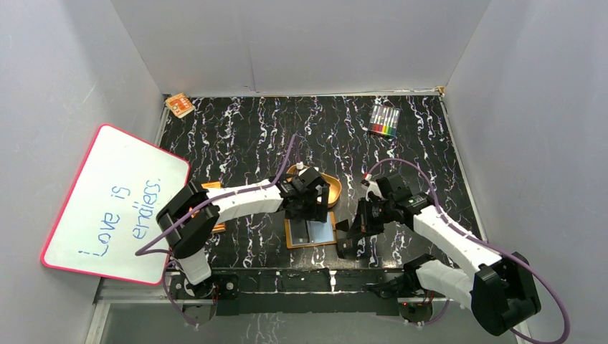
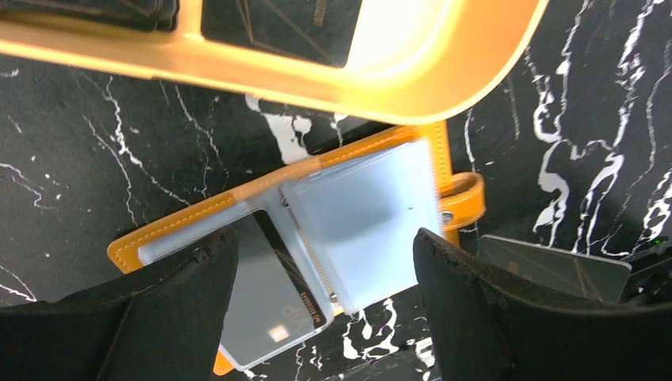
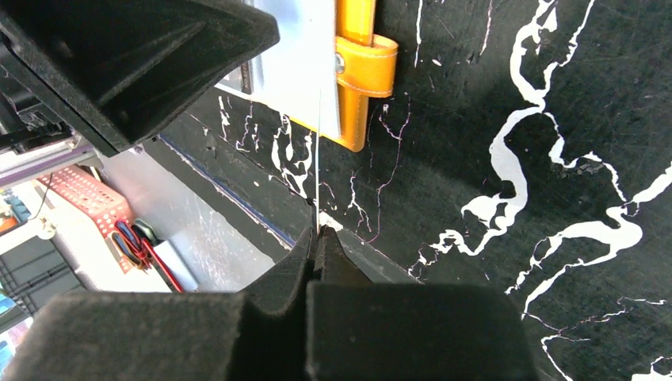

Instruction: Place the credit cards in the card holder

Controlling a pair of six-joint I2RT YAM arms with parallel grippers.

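The orange card holder (image 1: 290,236) lies open, with a grey card (image 2: 265,302) in its left side and a pale sleeve (image 2: 364,222) at right. My left gripper is over it, fingers parted, empty. My right gripper, right of the holder, is shut on a thin card, seen edge-on in the right wrist view and as a dark card (image 2: 555,266) in the left wrist view. A yellow tray (image 1: 334,190) behind the holder holds dark cards (image 2: 277,24), partly hidden by the left arm in the top view.
Orange items (image 1: 215,186) lie left, partly behind the left arm, near a whiteboard (image 1: 107,186). Markers (image 1: 384,120) and a small orange box (image 1: 180,104) are at the back. The back of the black table is mostly clear.
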